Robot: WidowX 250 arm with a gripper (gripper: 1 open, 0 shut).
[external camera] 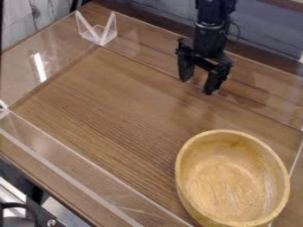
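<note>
The robot arm (211,31) hangs at the top centre, over the back part of the wooden table (101,115). Its dark gripper (199,82) is low over the wood with fingers spread open, and nothing shows between them.
A large yellow oval bowl (231,135) fills the lower right. A clear angular plastic piece (97,27) stands at the back left. A dark bracket with a bolt sits at the lower left corner. The middle and left of the table are clear.
</note>
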